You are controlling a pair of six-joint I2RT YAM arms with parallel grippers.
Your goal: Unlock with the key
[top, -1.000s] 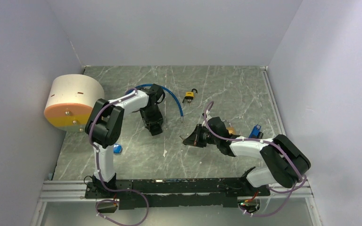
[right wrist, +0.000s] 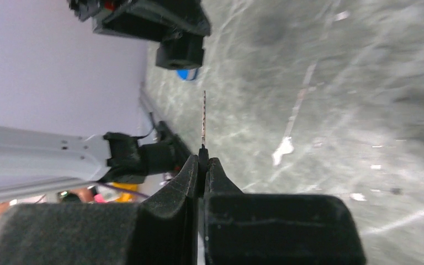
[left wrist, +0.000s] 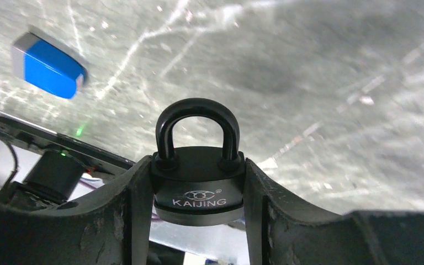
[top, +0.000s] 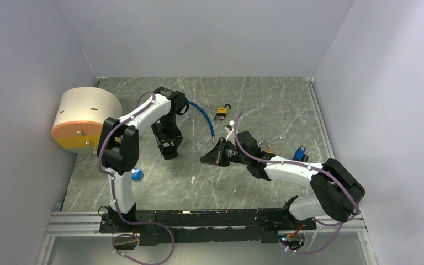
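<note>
A black KAIJING padlock [left wrist: 197, 185] with a closed black shackle is clamped between the fingers of my left gripper, which hangs left of the table's middle in the top view. My right gripper is shut on a thin silver key [right wrist: 203, 113], held blade outward, pointing toward the left gripper. In the top view the right gripper [top: 216, 154] is right of the left gripper [top: 169, 149], with a gap between them. The padlock's keyhole side is hard to make out.
A cylindrical box [top: 85, 110] stands at the left. A yellow padlock [top: 222, 113] and blue hose [top: 201, 113] lie at the back, blue objects [top: 300, 154] at the right, another blue piece [top: 137, 174] at front left. The middle front is clear.
My left gripper with the padlock has shifted left slightly over the last second. My right gripper has moved left and up in the top view, toward it.
</note>
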